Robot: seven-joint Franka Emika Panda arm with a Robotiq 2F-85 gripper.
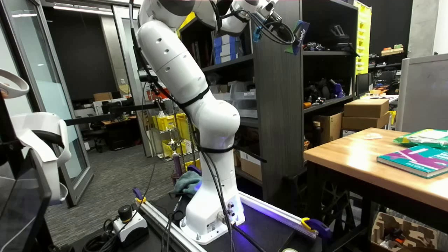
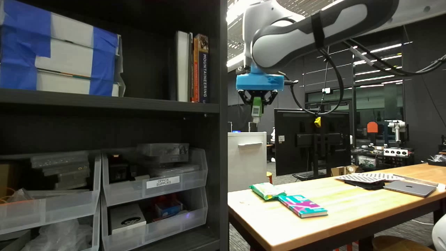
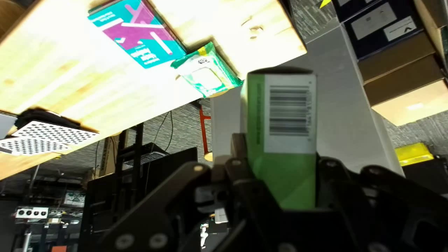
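Observation:
A green box [image 3: 285, 172] with a white barcode label stands out between the fingers of my gripper, which is shut on it. In the second exterior view the gripper [image 2: 257, 95] hangs beneath its blue mount, and the green box [image 2: 256, 108] points down from it, well above the wooden table. The first exterior view has the box [image 1: 299, 35] at the upper right, tilted, with a dark blue printed face. My fingers are hard to make out there behind the looping cables.
On the wooden table [image 2: 259, 221] lie a teal-and-purple book [image 2: 301, 205] and a green packet [image 2: 266, 190]. A dark shelf [image 2: 223, 138] with books and clear bins stands close beside the arm. A large black monitor [image 2: 292, 144] rises beyond the table.

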